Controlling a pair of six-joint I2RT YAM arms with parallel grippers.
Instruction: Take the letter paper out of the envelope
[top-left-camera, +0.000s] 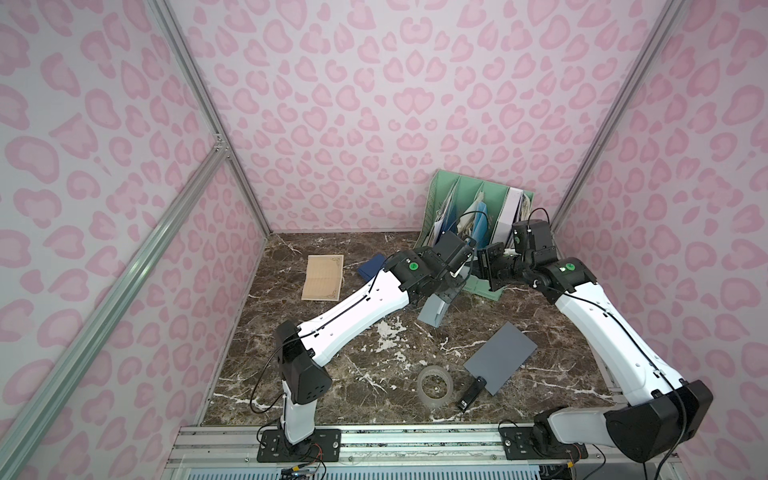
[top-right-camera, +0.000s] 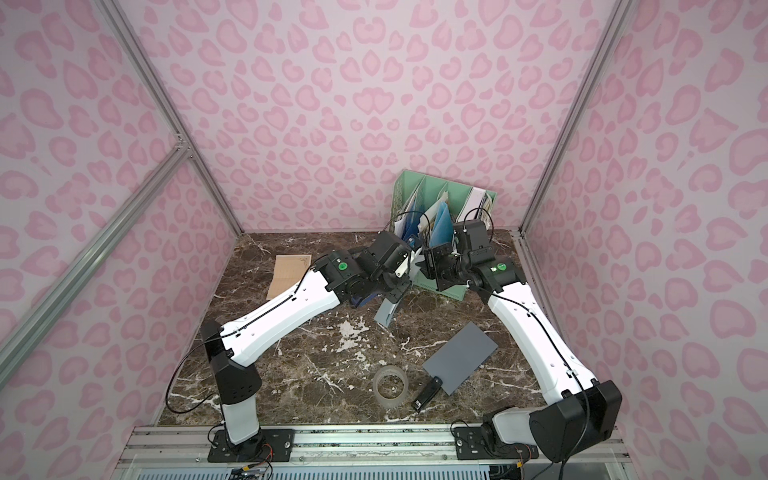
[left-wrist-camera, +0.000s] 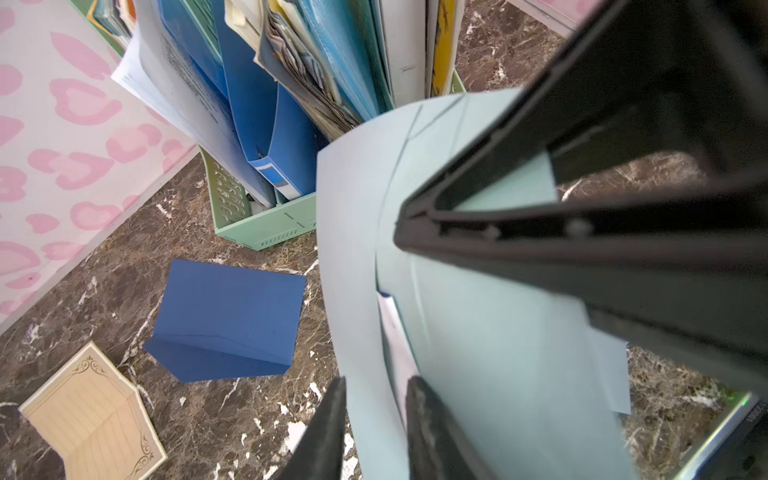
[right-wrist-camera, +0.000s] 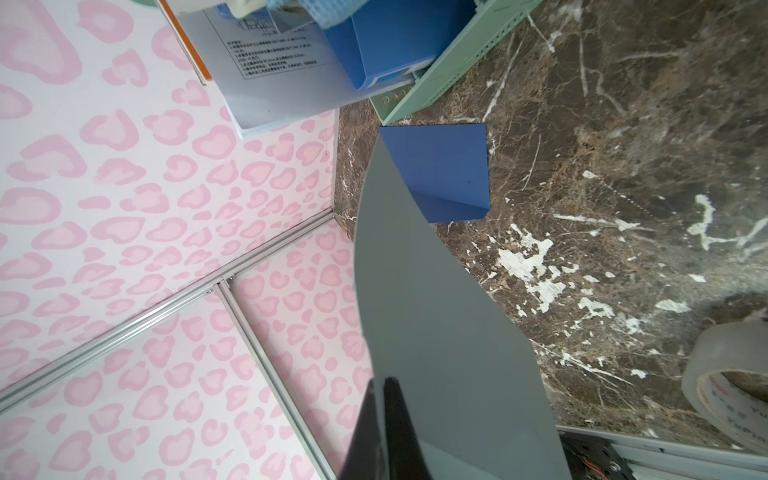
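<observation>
A pale grey-green envelope (top-left-camera: 434, 308) hangs raised between my grippers, bent, with a white paper edge (left-wrist-camera: 400, 356) showing in a slit in the left wrist view. My right gripper is shut on the envelope's edge; the envelope extends up and right from it in the right wrist view. My left gripper has its dark fingertips at the envelope by that slit, part open as far as the blurred view shows; whether paper lies between them I cannot tell. The right gripper's black fingers overlap the envelope in the left wrist view.
A green file organizer (top-right-camera: 440, 182) full of folders stands at the back. A folded blue card (left-wrist-camera: 224, 312) and a beige sheet (left-wrist-camera: 92, 408) lie at left. A tape roll (top-left-camera: 434, 386) and a grey board with black handle (top-left-camera: 500, 358) lie at front.
</observation>
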